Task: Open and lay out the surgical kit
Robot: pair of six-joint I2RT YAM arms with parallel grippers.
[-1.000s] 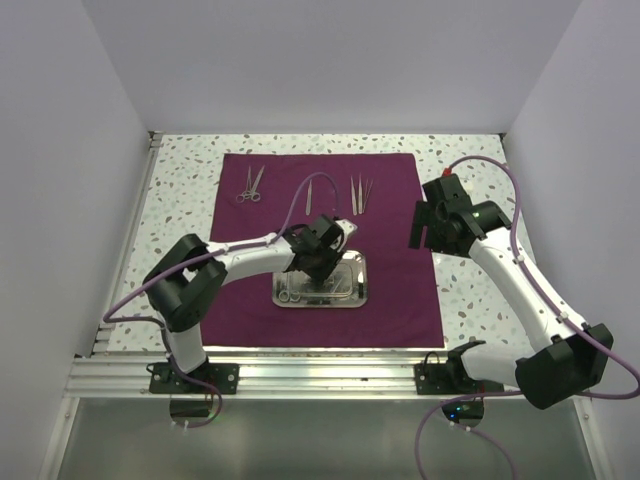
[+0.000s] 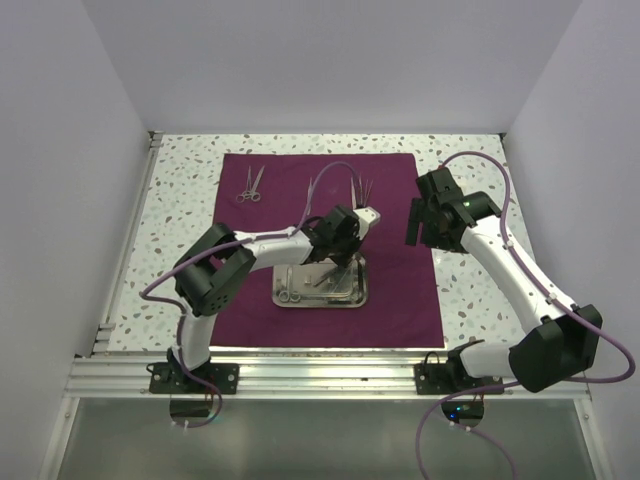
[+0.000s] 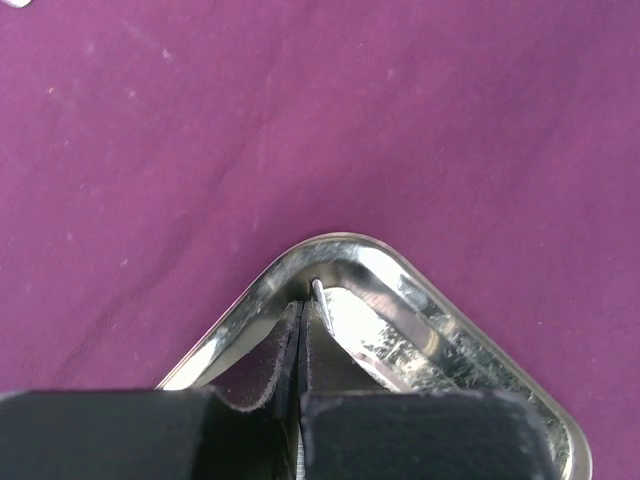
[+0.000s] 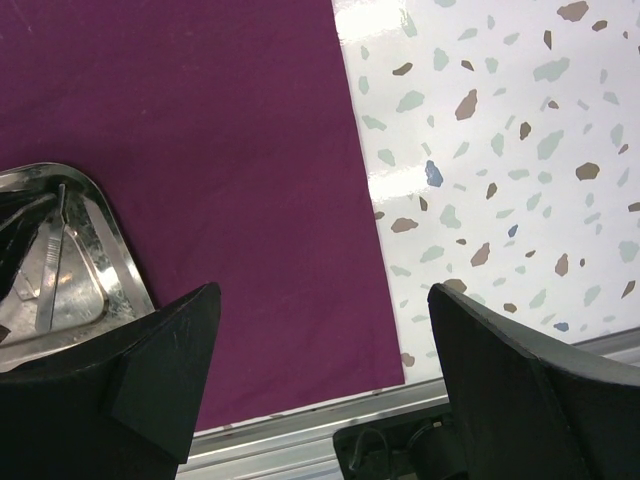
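A metal tray (image 2: 320, 303) lies on the purple cloth (image 2: 400, 310), with ring-handled instruments (image 2: 289, 296) at its left side. My left gripper is shut inside one rounded corner of the tray. Right beside its fingertips shows the thin metal tip of an instrument (image 3: 321, 299); the fingers missed it. From the right wrist view, slim instruments (image 4: 50, 275) lie in the tray under the left gripper. My right gripper is open above the cloth's right part, nothing between its fingers.
Along the cloth's far side lie scissors (image 2: 255, 185) and several slim instruments (image 2: 353, 192). Speckled tabletop (image 2: 480, 310) borders the cloth. Bare cloth stretches between the tray and the right edge. A metal rail (image 2: 320, 372) runs along the front.
My left gripper has moved right across the tray toward its far right corner. There its fingers closed just beside the thin metal tip of a slim instrument and missed it. The right gripper has shifted slightly left. The laid-out instruments have stayed in place.
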